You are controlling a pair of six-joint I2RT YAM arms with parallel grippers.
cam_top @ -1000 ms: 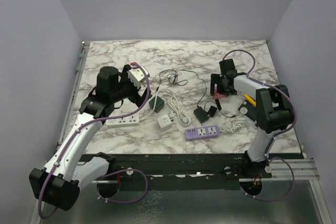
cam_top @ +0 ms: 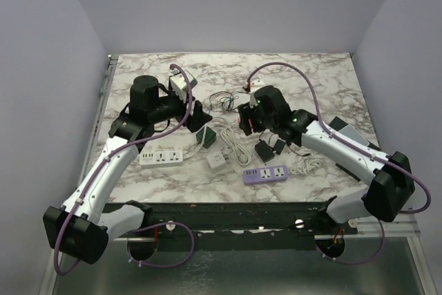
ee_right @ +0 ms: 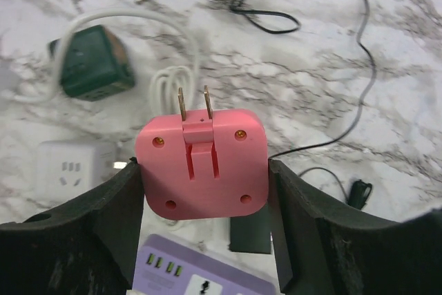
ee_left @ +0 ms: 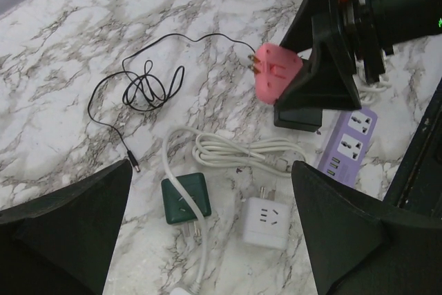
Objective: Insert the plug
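Observation:
A pink plug (ee_right: 200, 164) with two metal prongs is pinched between the fingers of my right gripper (cam_top: 246, 118), which is shut on it. It hangs above the middle of the table, and its prongs point up in the right wrist view and to the left in the left wrist view (ee_left: 276, 70). My left gripper stands open, nothing between its fingers, over the left-middle area. Below it in the left wrist view lie a green adapter (ee_left: 185, 198) and a white adapter (ee_left: 265, 223). A purple power strip (cam_top: 265, 175) rests near the front; a white strip (cam_top: 161, 158) is at left.
A coiled white cable (cam_top: 237, 146) and a thin black cord (ee_left: 147, 91) lie on the marble table. Black power bricks (cam_top: 264, 151) sit behind the purple strip. Dark devices (cam_top: 352, 136) are at the right, partly under the right arm. The back of the table is clear.
My right gripper has closed on the pink plug, lifted it from the right side and carried it left to the middle. The left arm has shifted slightly.

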